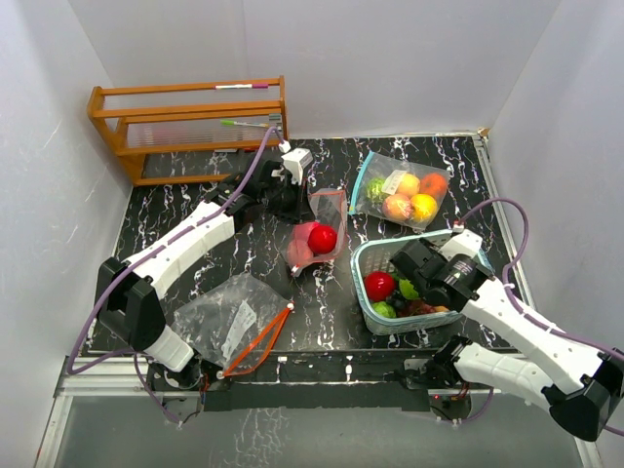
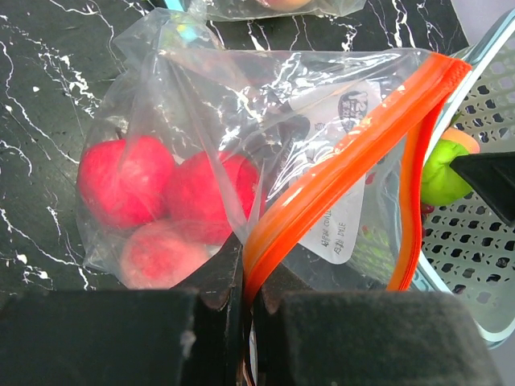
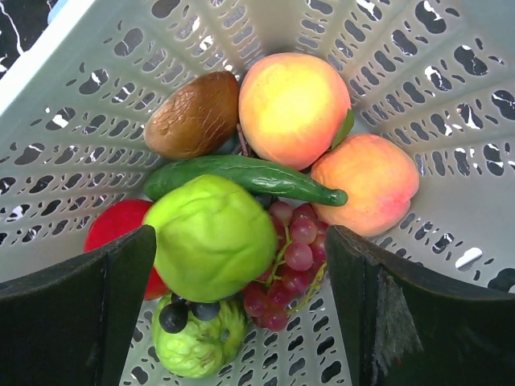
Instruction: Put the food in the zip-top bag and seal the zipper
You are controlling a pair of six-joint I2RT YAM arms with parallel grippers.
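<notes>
My left gripper point(image 1: 300, 210) is shut on the orange-zippered edge of a clear bag point(image 2: 322, 185), which holds red fruits point(image 2: 121, 181) and a peach point(image 2: 161, 253). My right gripper is open over the basket point(image 1: 385, 329), its fingers either side of a green round fruit point(image 3: 205, 229). In the basket are also a cucumber point(image 3: 245, 175), two peaches point(image 3: 294, 100), a brown avocado-like fruit point(image 3: 193, 112), red grapes point(image 3: 278, 305), a red fruit point(image 3: 109, 225) and a lumpy green fruit point(image 3: 193, 346).
An empty orange-zippered bag point(image 1: 229, 322) lies front left. A filled blue-zippered bag point(image 1: 400, 190) lies at the back right. A wooden rack point(image 1: 185, 136) stands at the back left.
</notes>
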